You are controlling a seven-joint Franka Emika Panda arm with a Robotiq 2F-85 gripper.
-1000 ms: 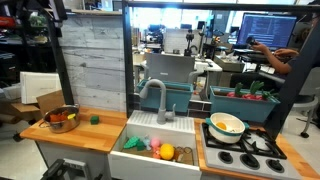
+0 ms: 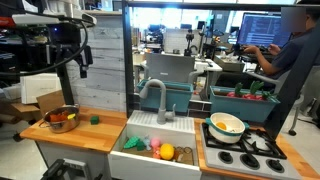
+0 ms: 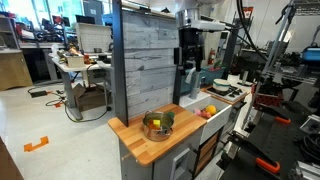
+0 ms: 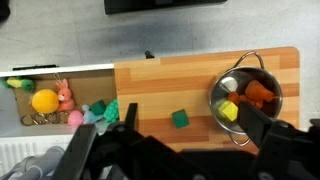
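Observation:
My gripper (image 2: 84,72) is open and empty, hanging high above the left wooden counter (image 2: 100,130). On that counter, a small green block (image 2: 95,120) lies right of a metal pot (image 2: 63,124). In the wrist view the green block (image 4: 180,118) shows between the widely spread fingers, well below them. The two-handled pot (image 4: 217,100) is at the right there, holding orange pieces (image 4: 260,92) and a yellow piece (image 4: 229,111); the right finger covers part of it. From the other side, my gripper (image 3: 186,70) stands clear above the counter and pot (image 3: 150,130).
A sink basin (image 2: 125,161) with several toys, including a yellow one (image 2: 167,152), adjoins the counter under a grey faucet (image 2: 160,95). Farther right, a bowl (image 2: 228,126) sits on the stove (image 2: 240,158). A grey plank wall (image 2: 105,85) stands behind the counter.
The arm has come down and slightly right from the upper left, bringing the gripper into fuller view. The pot, green block and toys have stayed in place.

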